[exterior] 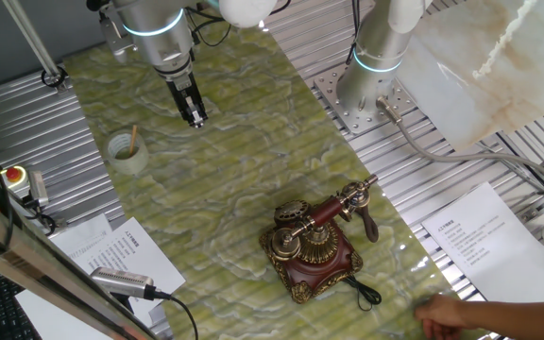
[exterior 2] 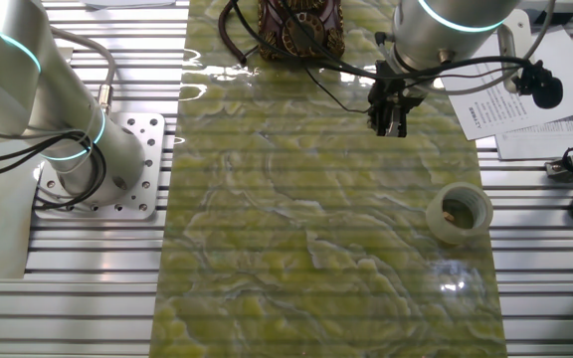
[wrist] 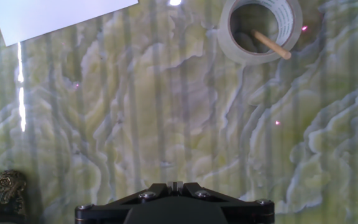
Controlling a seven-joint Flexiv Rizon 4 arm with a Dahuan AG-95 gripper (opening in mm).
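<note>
My gripper (exterior: pixel 196 123) hangs above the green marbled mat, pointing down. In the wrist view, its fingertips (wrist: pixel 175 186) meet at the bottom edge, and nothing shows between them. A roll of clear tape (wrist: pixel 234 53) rests on the mat, apart from the gripper, with a thin wooden stick (wrist: pixel 272 45) leaning out over its rim. Farther along the mat stands a dark red and gold antique-style telephone (exterior: pixel 314 247), its handset (exterior: pixel 327 210) lying across the top. Only an ornate corner of the phone base (wrist: pixel 4 190) enters the wrist view at lower left.
A person's hand (exterior: pixel 439 314) rests at the mat's lower right corner, near the phone's black cord (exterior: pixel 365 295). Printed sheets (exterior: pixel 499 247) lie beside the mat, and a metal camera (exterior: pixel 124 282) sits at lower left. The mat (exterior 2: pixel 296 239) is clear across its middle.
</note>
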